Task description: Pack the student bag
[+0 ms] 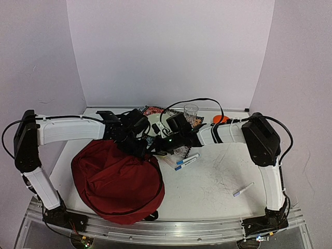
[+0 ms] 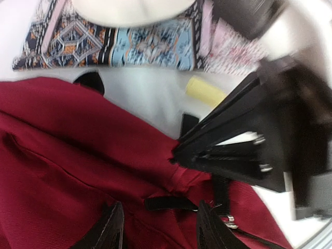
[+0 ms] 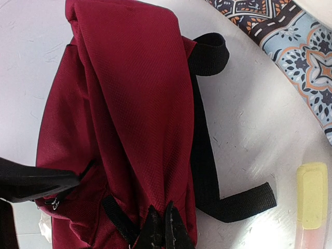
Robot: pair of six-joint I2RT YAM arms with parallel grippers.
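Note:
The dark red bag [image 1: 116,181] lies slumped on the left half of the table. In the right wrist view my right gripper is shut on a fold of the bag's red fabric [image 3: 140,93]. Its black fingers also pinch the bag's edge in the left wrist view. My left gripper stands open low over the bag, its fingers apart. A black zipper pull [image 2: 171,203] lies on the cloth just beyond the gap between them. The bag's inside is hidden.
Two markers [image 1: 185,164] lie right of the grippers, and another marker [image 1: 243,189] farther right. Behind the arms are a patterned cloth [image 1: 182,152], a clear glass [image 1: 190,111] and an orange item [image 1: 220,119]. The table's right front is mostly clear.

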